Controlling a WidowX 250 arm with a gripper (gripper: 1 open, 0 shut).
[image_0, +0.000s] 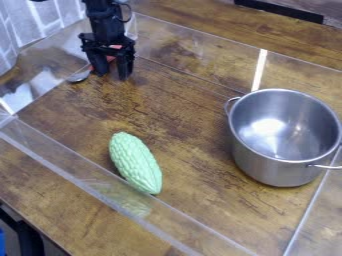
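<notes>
The black robot gripper (107, 56) is low at the back left of the table, over a small reddish object (115, 48) that is mostly hidden behind its fingers. Whether the fingers are open or shut on that object cannot be made out. A silver spoon-like utensil (80, 75) lies just left of the gripper. A pale green bitter-melon-shaped vegetable (135, 160) lies in the lower middle. A large steel pot (274, 150) with loop handles stands on the right.
Clear plastic edging runs round the wooden work surface (174, 105), along the left, back, right and front. The middle of the surface between gripper, vegetable and pot is free.
</notes>
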